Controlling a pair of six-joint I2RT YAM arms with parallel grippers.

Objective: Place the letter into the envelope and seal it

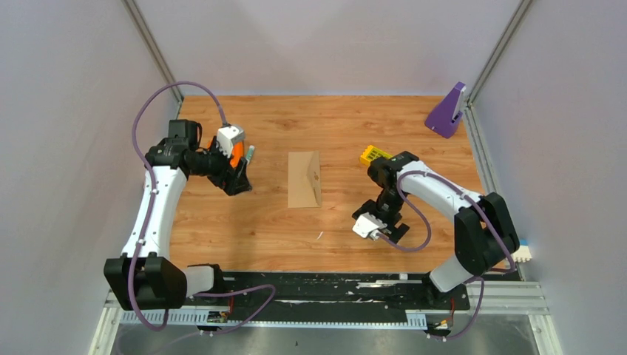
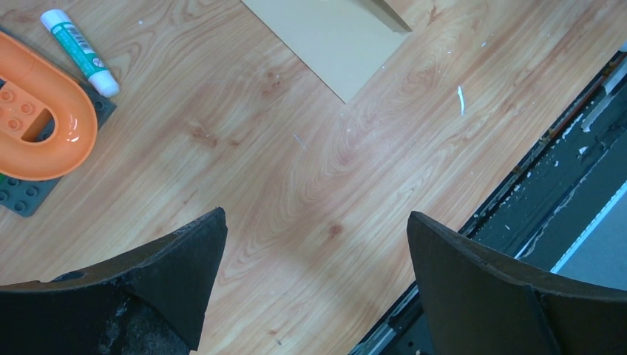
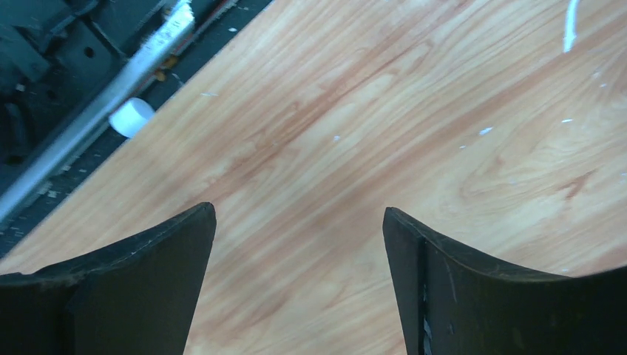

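A brown envelope (image 1: pixel 299 181) lies flat in the middle of the table, its flap raised slightly in the left wrist view (image 2: pixel 325 44). No separate letter is distinguishable. My left gripper (image 1: pixel 235 181) hangs open left of the envelope, near a glue stick (image 2: pixel 79 50) lying by an orange tray piece (image 2: pixel 59 151). My right gripper (image 1: pixel 381 222) is over the table's front right, right of the envelope, its fingers apart with bare wood between them in the right wrist view.
A yellow block (image 1: pixel 373 154) is partly hidden behind the right arm. A purple stand (image 1: pixel 444 115) is at the back right. The back middle is clear. A black rail (image 1: pixel 310 285) runs along the front edge.
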